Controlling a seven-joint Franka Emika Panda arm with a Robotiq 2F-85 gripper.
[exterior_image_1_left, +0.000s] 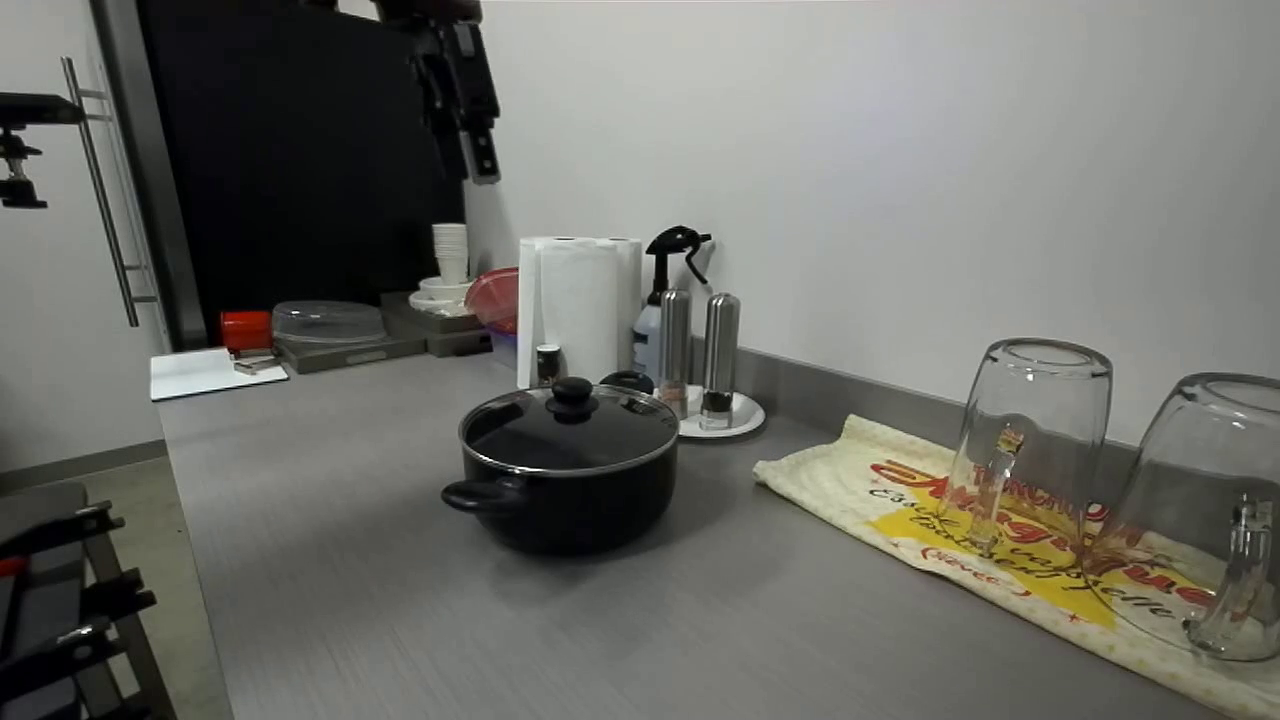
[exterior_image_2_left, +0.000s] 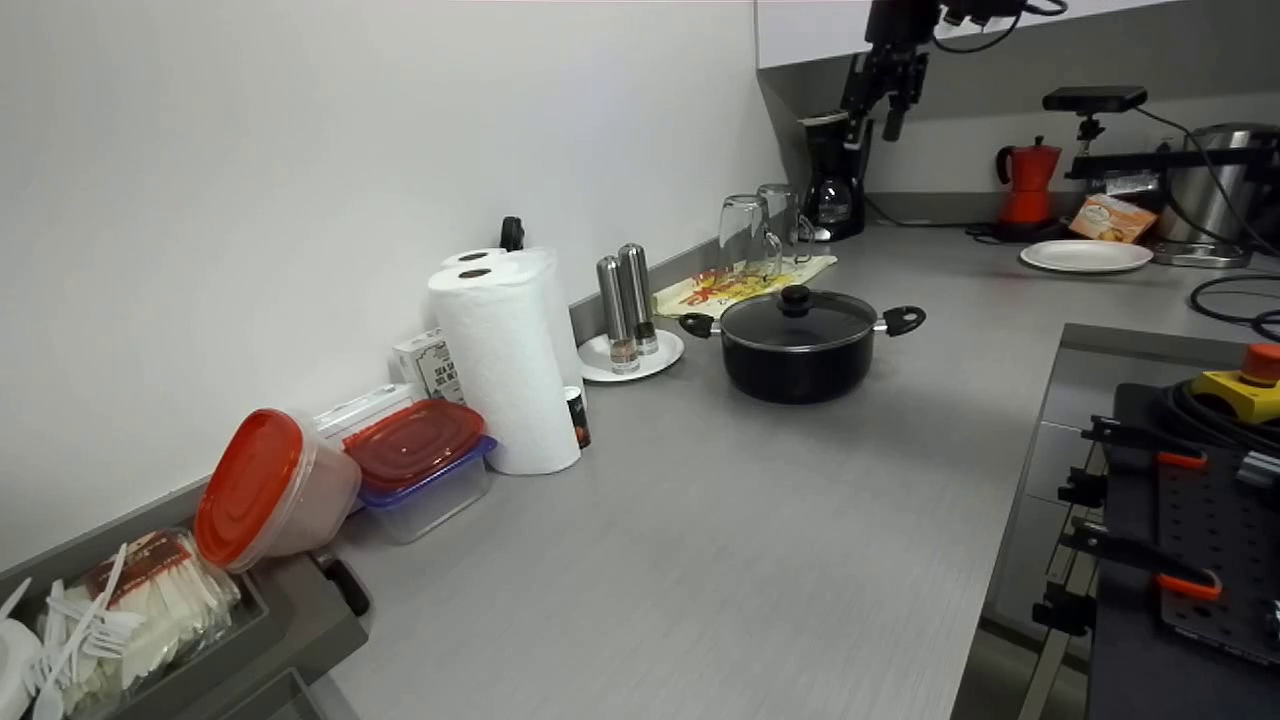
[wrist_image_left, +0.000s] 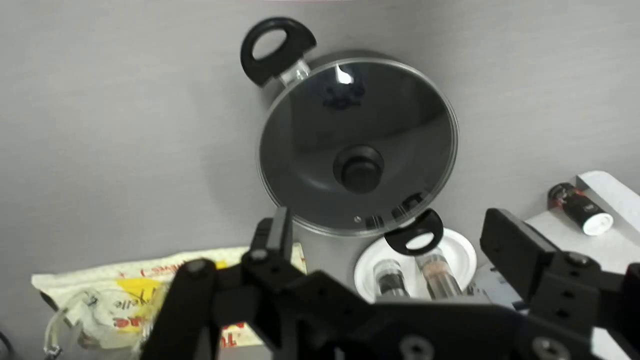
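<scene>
A black pot (exterior_image_1_left: 573, 502) with two handles stands on the grey counter. Its dark glass lid (wrist_image_left: 312, 138) sits on top, with a round black knob (wrist_image_left: 360, 171) at the centre. High above the counter hangs my gripper (exterior_image_2_left: 876, 134), well clear of the pot. In the wrist view the fingers (wrist_image_left: 279, 234) are spread wide and hold nothing. Seen from there, the pot lies beyond the fingertips, with one handle (wrist_image_left: 423, 234) reaching over the edge of a white plate.
Two steel grinders (exterior_image_2_left: 624, 306) stand on a small white plate (exterior_image_2_left: 596, 358). Paper towel rolls (exterior_image_2_left: 504, 372) are by the wall. Upside-down glass mugs (exterior_image_1_left: 1032, 432) rest on a printed towel (exterior_image_1_left: 864, 492). Bare counter (exterior_image_2_left: 720, 576) lies in front of the pot.
</scene>
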